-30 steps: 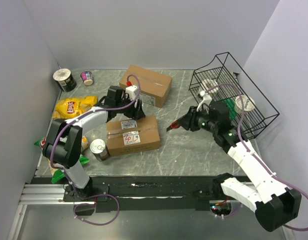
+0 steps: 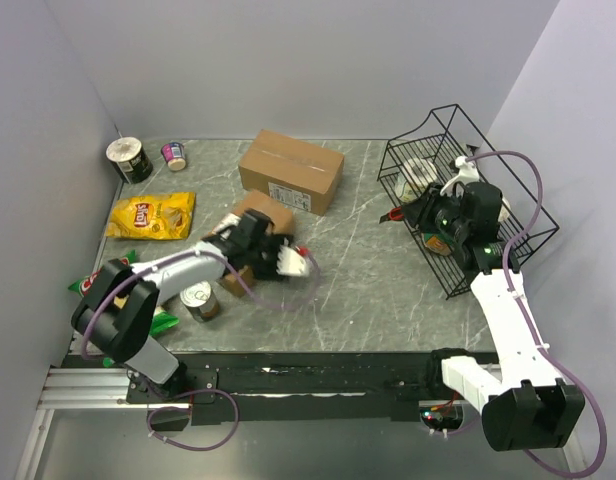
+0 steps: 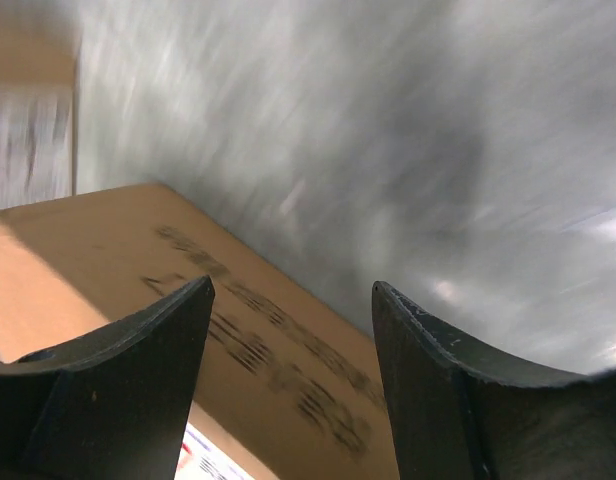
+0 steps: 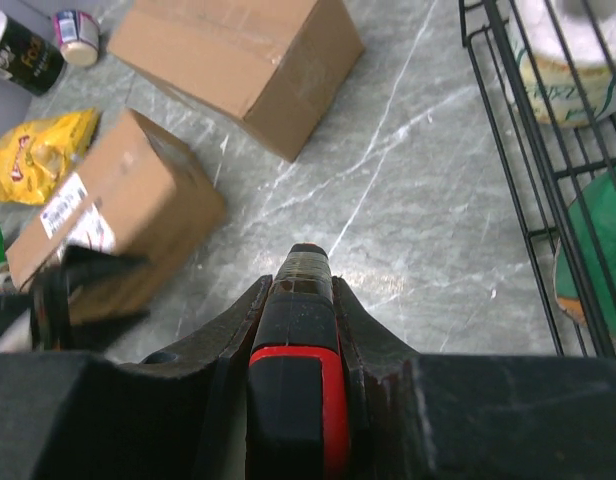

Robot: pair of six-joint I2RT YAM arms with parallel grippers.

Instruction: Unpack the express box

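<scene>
The front cardboard box sits tilted at centre left, with my left gripper over it, blurred; in the left wrist view its brown edge lies under the fingers, whose grip is unclear. My right gripper is beside the wire rack, holding a red-and-black tool, probably a cutter, between its fingers. The second, closed box rests at the back.
Snack bags, cans and cups line the left side. The black wire rack on the right holds several items. The centre right of the counter is clear.
The front box has swung round from lying crosswise to angled. My left gripper moved down onto it. My right gripper moved right and back towards the rack.
</scene>
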